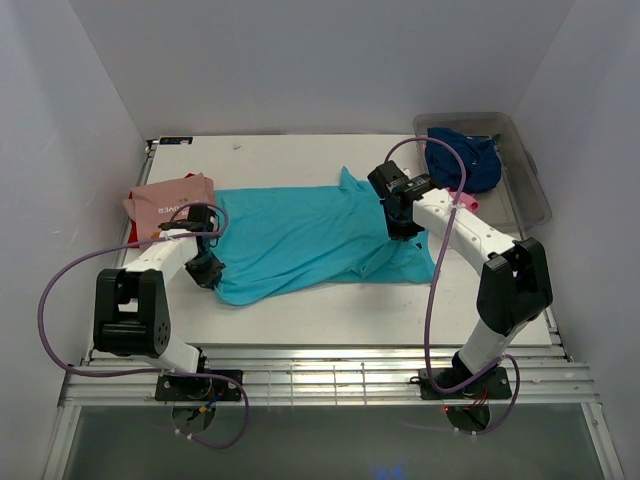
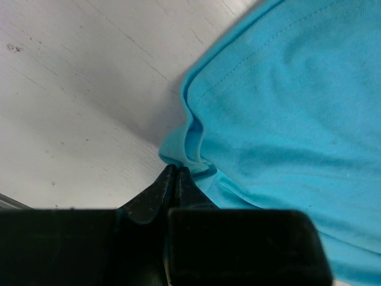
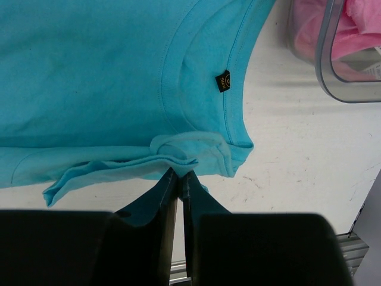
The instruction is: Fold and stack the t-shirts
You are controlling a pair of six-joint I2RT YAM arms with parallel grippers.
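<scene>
A turquoise t-shirt lies spread across the table, its lower edge partly folded. My left gripper is at its near left corner; in the left wrist view the fingertips meet the bunched hem, close together, and whether they hold it is unclear. My right gripper is shut on a folded edge of the turquoise t-shirt near its right end, where a black label shows in the right wrist view.
Folded brown-pink shirts with red beneath sit at the left. A grey bin holding blue and pink clothes stands at the back right. The front strip of table is clear.
</scene>
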